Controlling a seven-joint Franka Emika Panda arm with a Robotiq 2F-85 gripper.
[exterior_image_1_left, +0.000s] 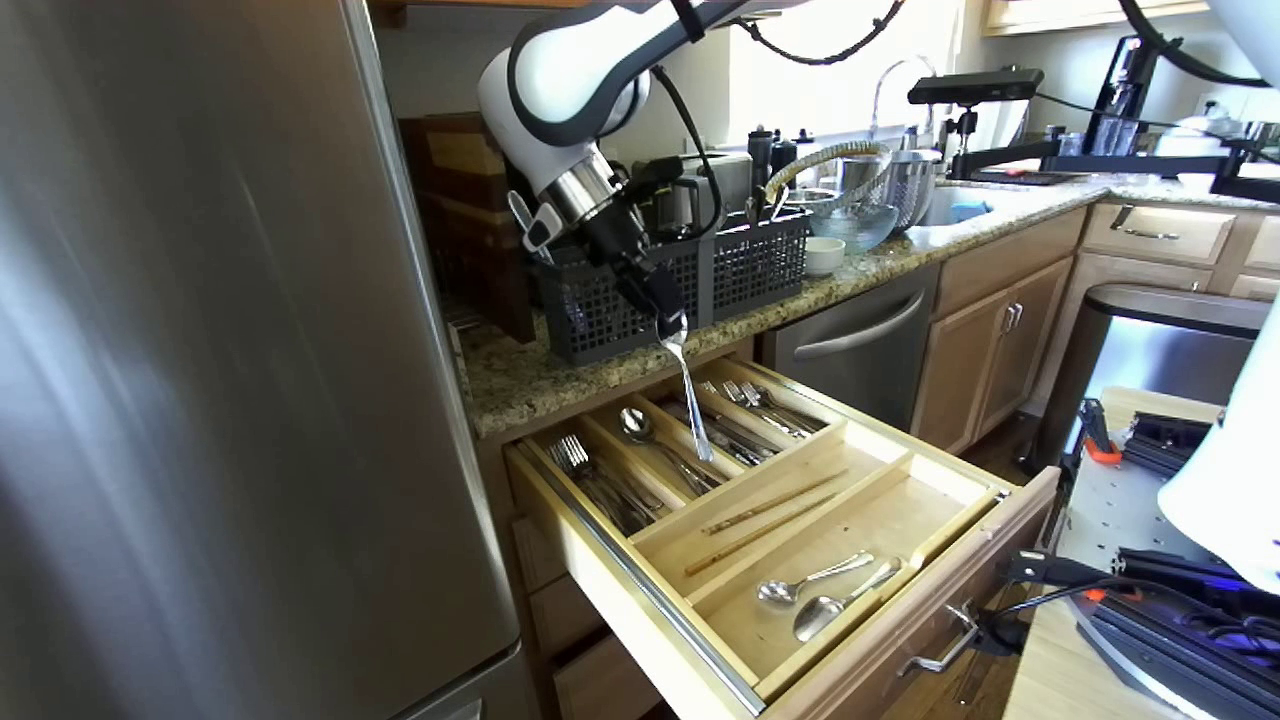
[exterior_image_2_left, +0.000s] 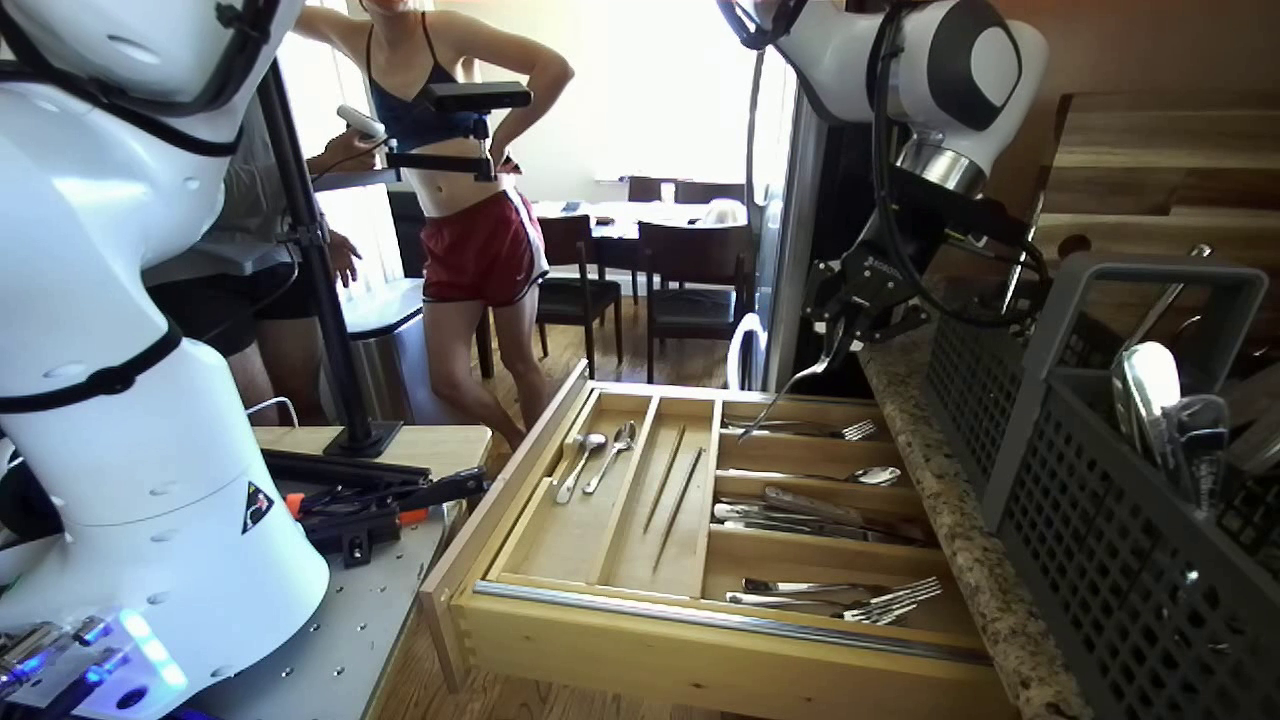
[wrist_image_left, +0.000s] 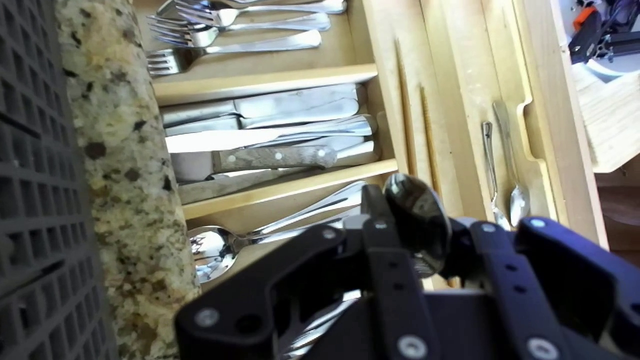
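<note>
My gripper (exterior_image_1_left: 672, 319) is shut on a silver spoon (exterior_image_1_left: 691, 390), gripped near its bowl, with the handle slanting down over the open drawer (exterior_image_1_left: 870, 690). In the wrist view, the bowl of the held spoon (wrist_image_left: 427, 210) shows between the fingers. Exterior view 2 has the gripper (exterior_image_2_left: 849, 341) above the drawer's back part, and the held spoon's handle (exterior_image_2_left: 786, 390) points down toward the dividers. Below it, a compartment holds other spoons (exterior_image_1_left: 636, 422). Knives (wrist_image_left: 270, 120) and forks (wrist_image_left: 240, 45) fill neighbouring compartments.
Two chopsticks (exterior_image_1_left: 768, 510) lie in the middle section. Two loose spoons (exterior_image_1_left: 819, 616) rest in the front section. A grey dish rack (exterior_image_1_left: 756, 264) stands on the granite counter behind, and a fridge (exterior_image_1_left: 240, 360) flanks the drawer.
</note>
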